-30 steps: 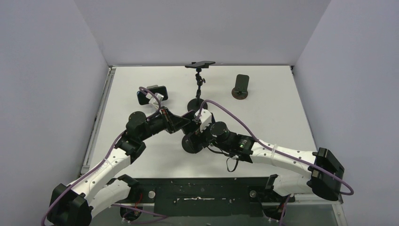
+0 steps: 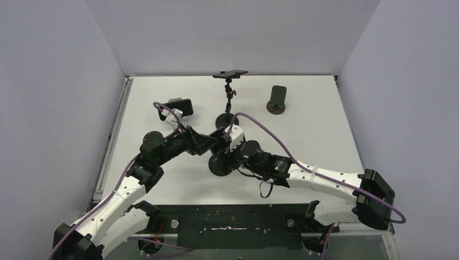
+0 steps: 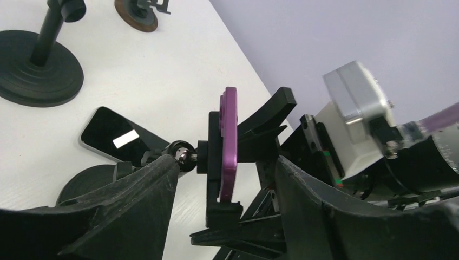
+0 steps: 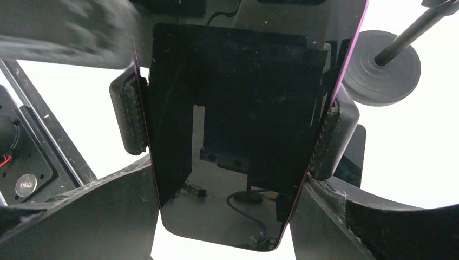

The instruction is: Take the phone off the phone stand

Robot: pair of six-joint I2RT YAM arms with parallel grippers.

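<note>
The dark-screened phone (image 4: 233,108) with a purple edge (image 3: 230,146) sits in the stand's black clamp (image 3: 214,162), its clamp pads (image 4: 336,135) at both phone sides. Beneath it is the stand's round base (image 2: 219,167). My right gripper is part open across the phone, its fingers (image 4: 346,200) close along both sides; exact contact is hard to tell. Open and facing the phone edge-on, my left gripper has one finger (image 3: 130,206) overlapping the stand's ball joint (image 3: 182,153) in its wrist view. The top view mostly hides this phone behind the grippers.
Behind stands a tall holder (image 2: 228,76) on a round base. A dark phone on a small stand (image 2: 277,97) is back right, and another phone (image 2: 184,106) back left. One phone (image 3: 119,135) appears beyond the clamp. The table's right side is mostly clear.
The left arm has shifted slightly left and its forearm has turned a little. The right arm has barely moved, and the stand stays in place.
</note>
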